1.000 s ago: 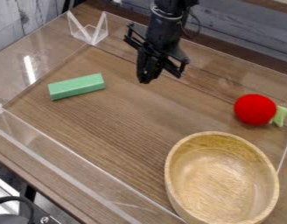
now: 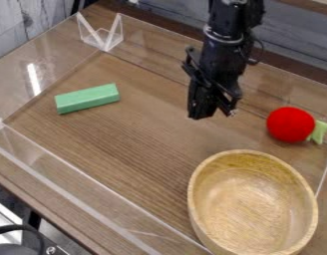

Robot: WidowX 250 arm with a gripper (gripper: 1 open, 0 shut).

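The black robot gripper (image 2: 198, 108) hangs from the arm over the upper middle of the wooden table, shut, with nothing visible between its fingers. To its right lies a red round object (image 2: 290, 125) beside a small pale green piece (image 2: 321, 131). At the left is a mint green bar (image 2: 87, 98). A large tan bowl (image 2: 253, 216) fills the lower right, below the gripper.
The wooden table (image 2: 113, 159) is clear in the middle and lower left. A clear plastic piece (image 2: 103, 32) sits at the back left, and transparent edges run along the left side.
The gripper has moved to the right across the table, toward the red object's side. The objects on the table lie as before.
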